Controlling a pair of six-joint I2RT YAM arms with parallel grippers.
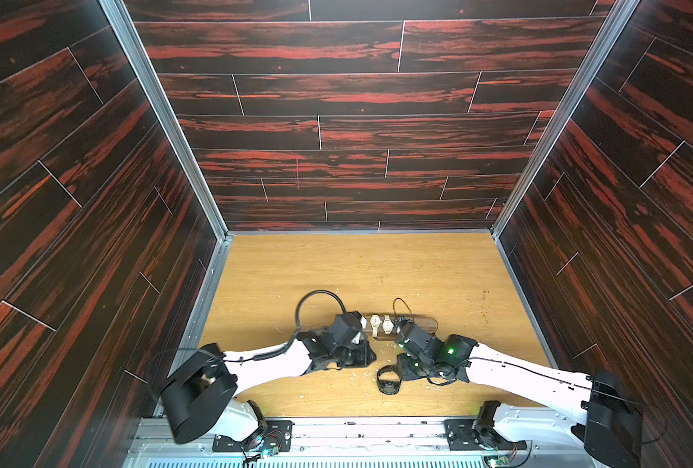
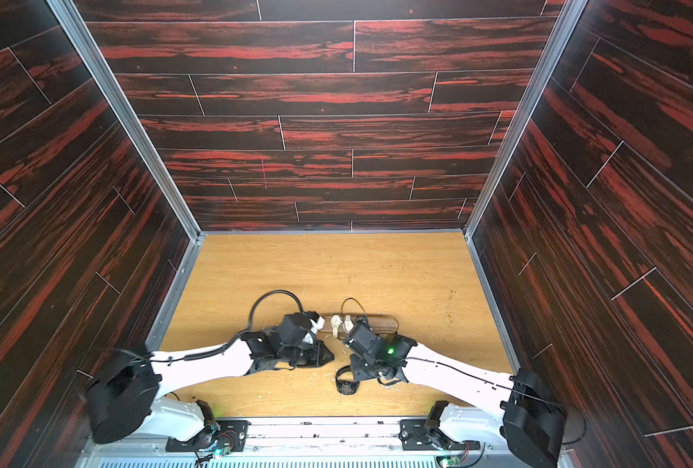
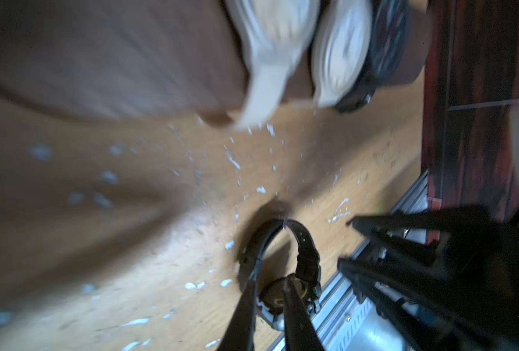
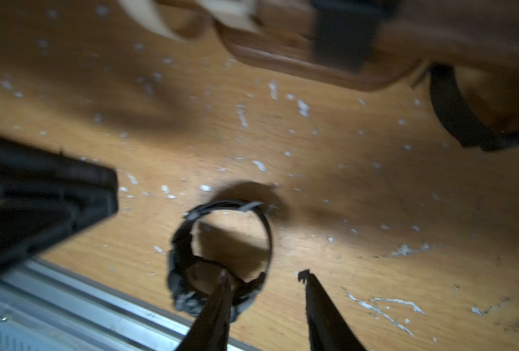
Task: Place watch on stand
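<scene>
A black watch (image 1: 388,383) lies in a loop on the wooden floor near the front edge, between both grippers. Behind it is a brown wooden stand (image 4: 458,29) carrying white watches (image 3: 338,49) and a dark one (image 3: 388,41). My left gripper points down to the left of the black watch, its fingertips parted a little, nothing clearly held. My right gripper is open above the floor by the watch, one fingertip overlapping the watch in the right wrist view; whether it touches cannot be told.
The two grippers are close to each other, each showing in the other's wrist view. A dark strap (image 4: 452,105) lies by the stand. The metal edge (image 4: 78,292) borders the front. The back half of the floor (image 1: 362,269) is clear.
</scene>
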